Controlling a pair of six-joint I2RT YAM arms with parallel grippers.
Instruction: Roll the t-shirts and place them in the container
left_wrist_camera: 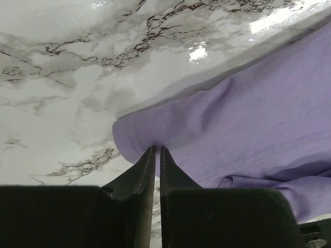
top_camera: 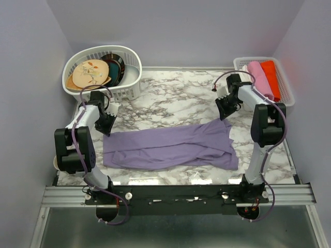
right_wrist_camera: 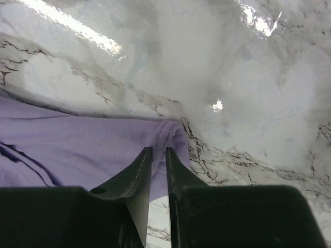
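Note:
A purple t-shirt (top_camera: 170, 137) lies partly folded in a long strip across the table, its near layers wrinkled. At its far left corner is my left gripper (top_camera: 109, 135); in the left wrist view the fingertips (left_wrist_camera: 150, 151) are close together over the hemmed end of the cloth, a narrow gap between them. My right gripper (top_camera: 222, 119) is at the far right corner. In the right wrist view its fingers stand slightly apart over a folded hem of the t-shirt (right_wrist_camera: 103, 139). Whether either pair of tips touches the cloth, I cannot tell.
At the back left stands a white basket (top_camera: 133, 77) holding round plate-like items. A white bin (top_camera: 287, 93) with rolled pink and orange cloths stands at the back right. Bare marble table (top_camera: 176, 98) lies behind the t-shirt.

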